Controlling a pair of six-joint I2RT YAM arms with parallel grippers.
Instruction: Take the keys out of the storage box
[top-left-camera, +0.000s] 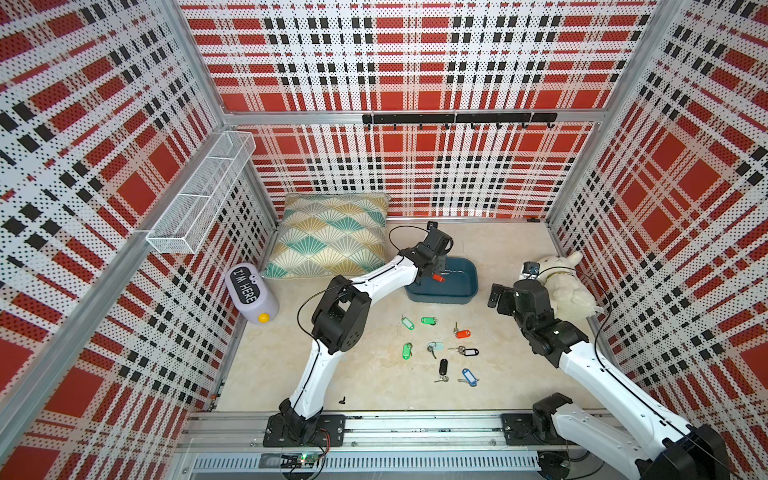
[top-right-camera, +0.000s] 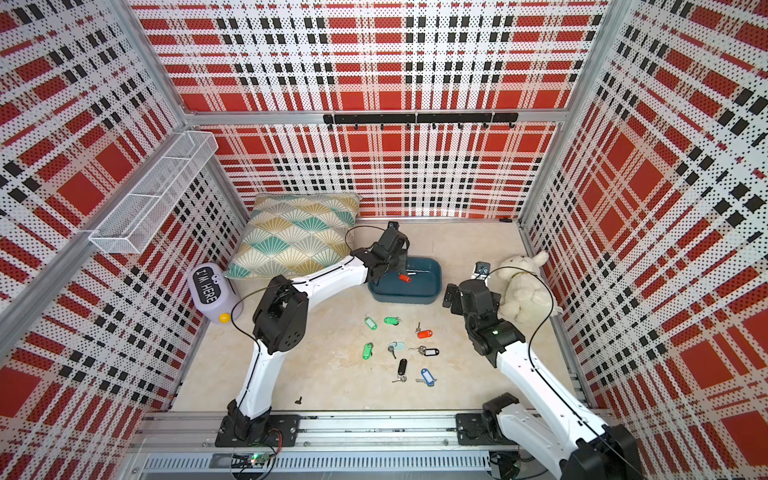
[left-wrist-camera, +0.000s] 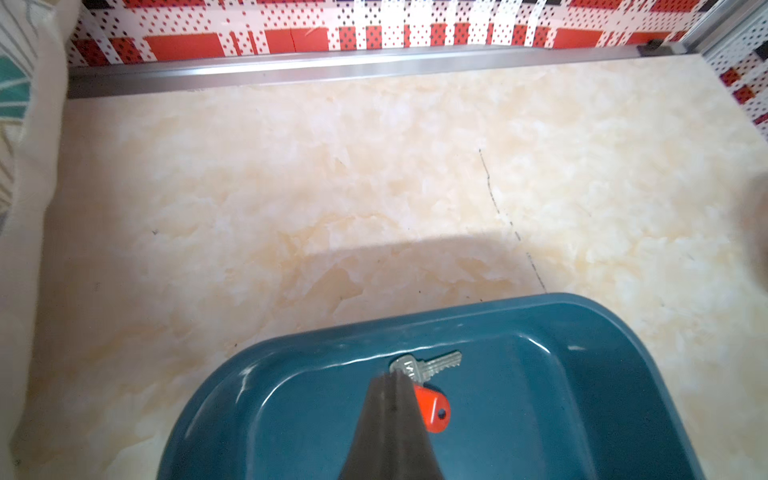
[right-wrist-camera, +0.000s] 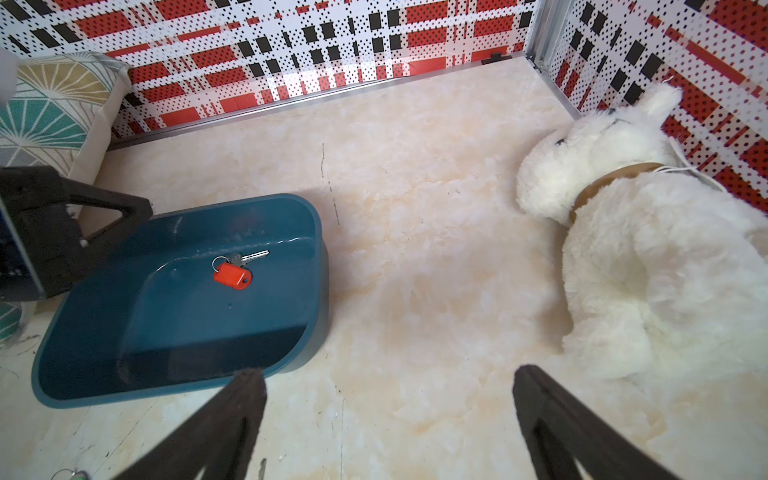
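Observation:
One key with a red tag (right-wrist-camera: 233, 277) lies on the floor of the dark teal storage box (right-wrist-camera: 314, 320), its ring and silver blade (right-wrist-camera: 255, 257) showing. Above it my left gripper is shut, with nothing visible between its fingers; it covers part of the tag in the left wrist view. The right wrist view has that gripper at the box's left side, clear of the key. My right gripper stands open and empty, right of the box.
Several tagged keys, among them a green one (top-left-camera: 407, 350), a red one (top-left-camera: 462, 333) and a blue one (top-left-camera: 469, 377), lie on the table in front of the box. A pillow (top-left-camera: 328, 236) is at the back left, a white plush toy (top-left-camera: 569, 292) at the right.

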